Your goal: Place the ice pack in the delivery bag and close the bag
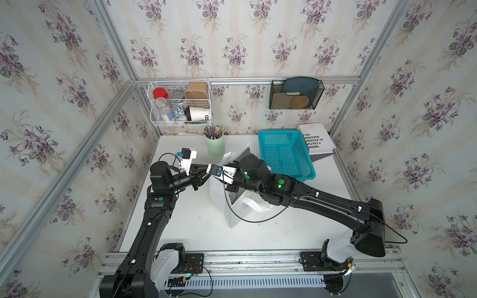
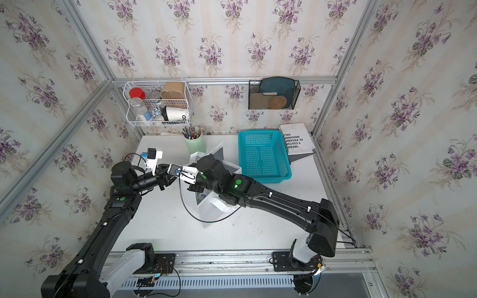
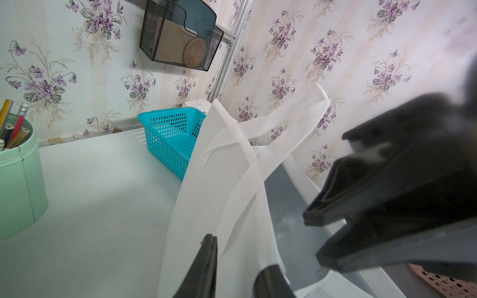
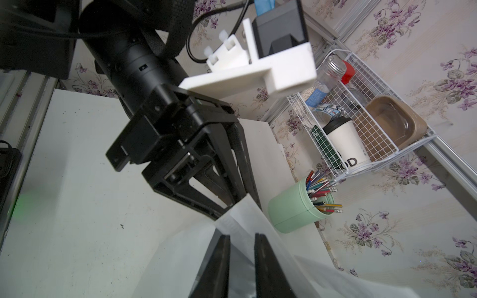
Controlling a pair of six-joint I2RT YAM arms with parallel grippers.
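Observation:
The white delivery bag [image 1: 223,203] stands mid-table with a grey interior, its handles and upper edge visible in the left wrist view. My left gripper is at the bag's near edge, fingers apart around the white rim; whether it pinches it is unclear. My right gripper stands open at the bag's top, close to the left gripper's fingertips, with white bag material beyond its fingers. Both crowd over the bag's opening, hiding much of it in the top views. I cannot make out an ice pack in any view.
A green pencil cup [image 1: 215,146] stands behind the bag. A teal basket [image 1: 286,154] is at the back right beside a book stand [image 1: 315,139]. A wire rack [image 1: 179,104] hangs at back left. The front left table is clear.

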